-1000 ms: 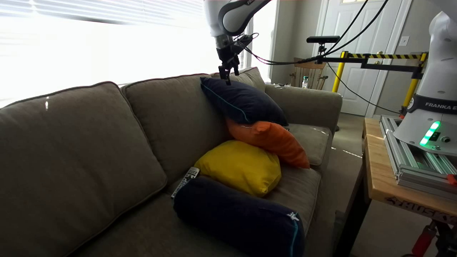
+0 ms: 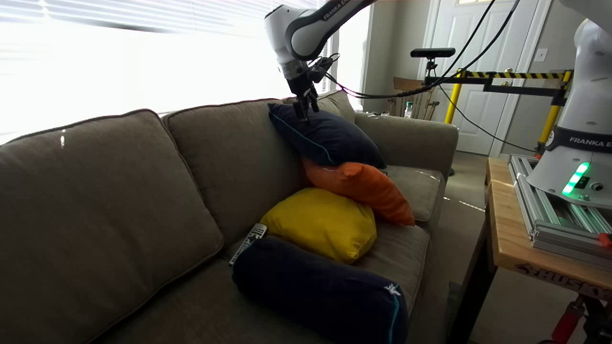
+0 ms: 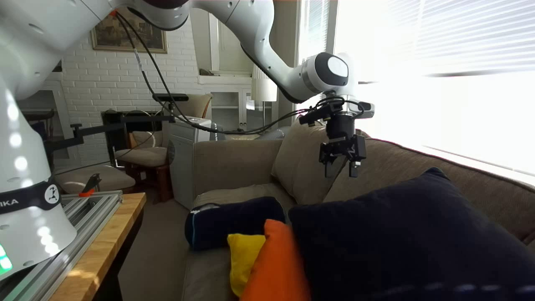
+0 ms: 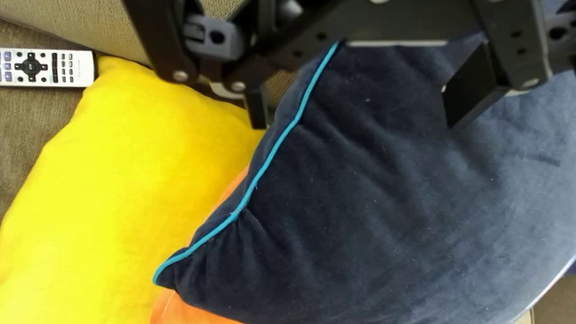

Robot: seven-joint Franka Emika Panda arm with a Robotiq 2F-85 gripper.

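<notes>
Above the navy cushion with turquoise piping [image 2: 330,134], my gripper [image 3: 341,170] hangs open, nothing between its fingers. In the wrist view the fingertips are spread wide, with the cushion's dark face [image 4: 351,205] and its piped edge below them. That cushion leans on the sofa back and rests over an orange cushion [image 2: 367,189]. A yellow cushion [image 2: 321,223] lies beside the orange one. Nearer exterior view 1 is a navy bolster [image 2: 321,286]. Between the bolster's end and the sofa back lies a white remote [image 4: 46,67], its buttons facing up.
The grey-brown sofa back [image 2: 229,143] rises close to the gripper, along a bright window. A wooden table [image 2: 516,229] carries the robot base. The sofa's left part in exterior view 1 is clear. Cables [image 2: 390,94] hang from the arm.
In exterior view 1 the arm has come a little lower and its wrist has tilted, bringing the gripper nearer the navy cushion. The cushions and remote have not moved.
</notes>
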